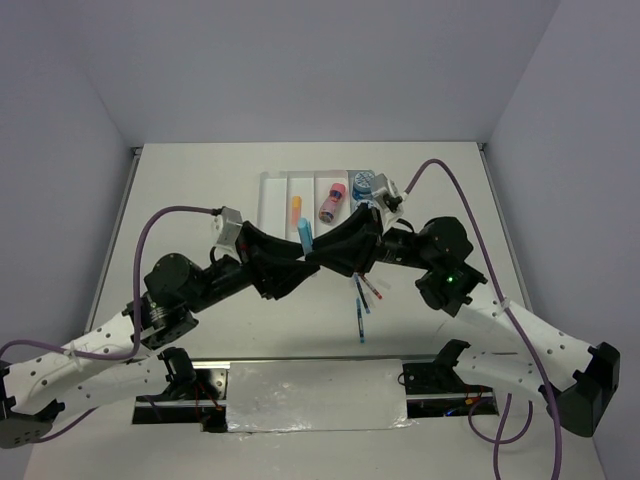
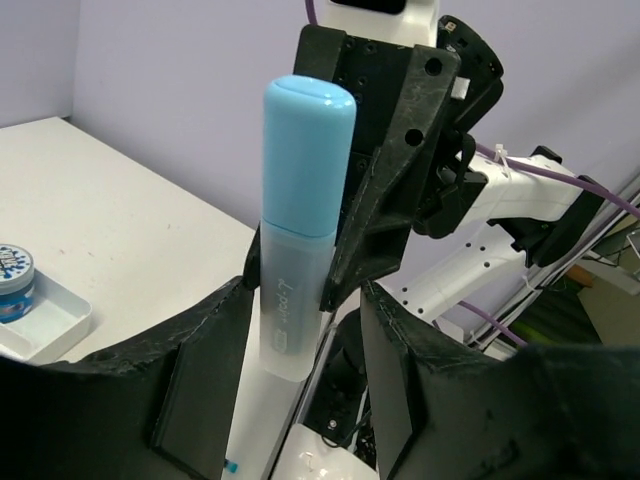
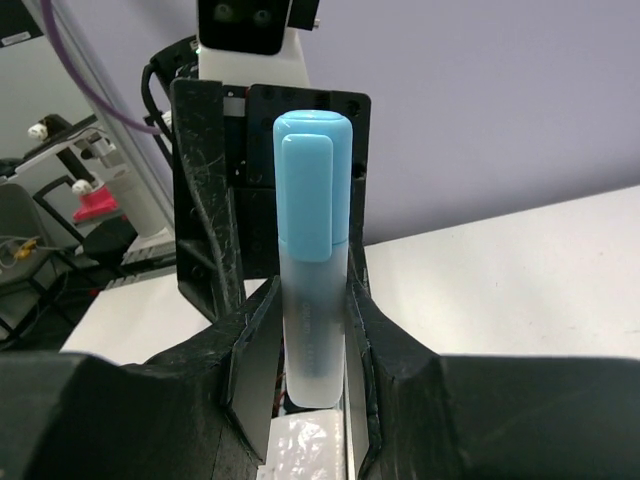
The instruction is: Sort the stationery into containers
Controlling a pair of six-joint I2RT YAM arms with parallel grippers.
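A translucent tube with a light blue cap [image 1: 305, 232] stands upright between my two grippers, above the table. My right gripper is shut on the tube, a finger against each side of its clear lower body. My left gripper is open around the same tube, its fingers apart on either side. Beyond the arms lies the white compartment tray [image 1: 272, 202], holding an orange item [image 1: 296, 209] and a pink-capped bottle [image 1: 331, 203]. Blue-lidded jars [image 1: 364, 185] sit at its right end, partly hidden by the right arm.
Below the right gripper, several slim pens lie on the white table, among them a blue pen [image 1: 360, 320] and a red pen [image 1: 371, 286]. Both arms face each other closely over the middle. The table's left side is clear.
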